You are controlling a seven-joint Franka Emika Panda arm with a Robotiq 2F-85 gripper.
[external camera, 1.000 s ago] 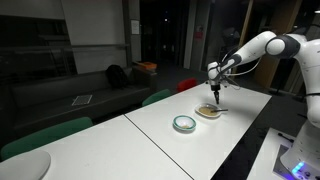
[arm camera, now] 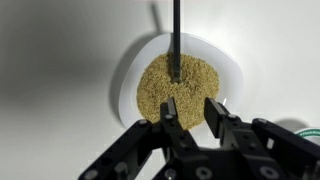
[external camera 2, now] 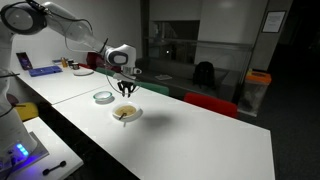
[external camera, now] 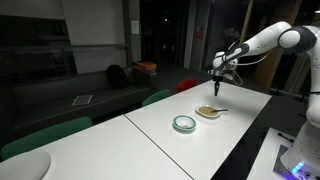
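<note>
A white dish [arm camera: 128,98] holding brown grains [arm camera: 155,92] fills the middle of the wrist view. A dark utensil handle [arm camera: 177,40] runs from the grains out over the far rim; its buried end is hidden. My gripper hangs above the near side of the dish, fingers apart, nothing seen between them. From outside, the dish [external camera 2: 126,113] stands on the table beneath the gripper [external camera 2: 125,92], with clear air between. A smaller bowl with a greenish rim [external camera: 184,123] sits apart from the dish.
The long white table [external camera: 110,150] is mostly bare around both dishes. Green chairs [external camera: 45,138] and a red chair [external camera 2: 212,106] stand along its edge. At the far left end of the table lies a white round item [external camera: 25,165].
My gripper has risen and drawn back somewhat from just above the dish. Both dishes and the utensil look unmoved.
</note>
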